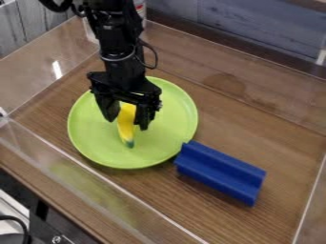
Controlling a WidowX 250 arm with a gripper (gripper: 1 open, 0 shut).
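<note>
The black gripper [126, 111] is lowered over a green plate [166, 143], its two fingers on either side of the upper part of a yellow banana-like object [126, 134] with a dark green tip. The object lies on the plate. Whether the fingers touch it or have closed on it is unclear.
A blue block [219, 173] lies right of the plate, near its rim. The wooden table [249, 105] is clear at the back right. A can stands behind the arm at the back, and a grey panelled wall borders the table.
</note>
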